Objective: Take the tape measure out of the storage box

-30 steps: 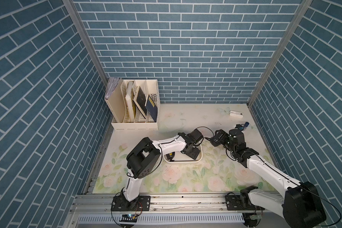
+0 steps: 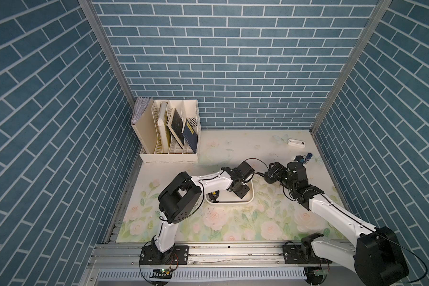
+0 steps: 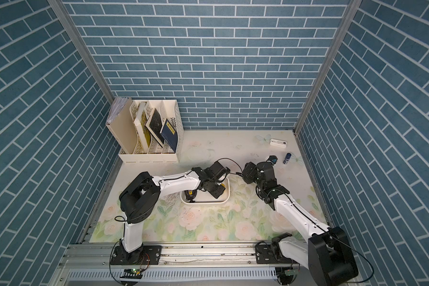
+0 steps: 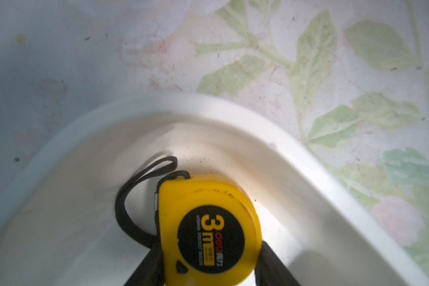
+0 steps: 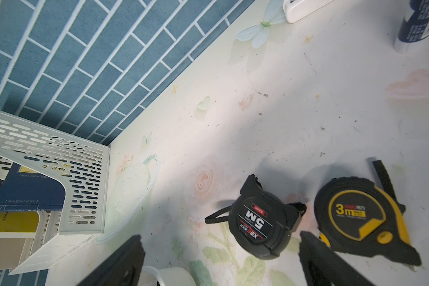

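Note:
In the left wrist view a yellow 3 m tape measure (image 4: pixel 209 190) with a black strap lies in a corner of the white storage box (image 4: pixel 319 176). My left gripper has its fingers at either side of it, seemingly touching; whether they grip it is unclear. In the top views that gripper and arm cover much of the box, and another black-and-yellow tape measure (image 2: pixel 213 195) shows at its left end. My right gripper stands open over the table, near a black 5 m tape measure (image 5: pixel 257 228) and a black-and-yellow one (image 5: pixel 348 214).
A white file organizer (image 2: pixel 169 157) with folders and books stands at the back left. A white object (image 2: pixel 296 142) and a dark blue cylinder (image 3: pixel 287 157) lie at the back right. The table's front is clear, and blue tiled walls enclose the back and sides.

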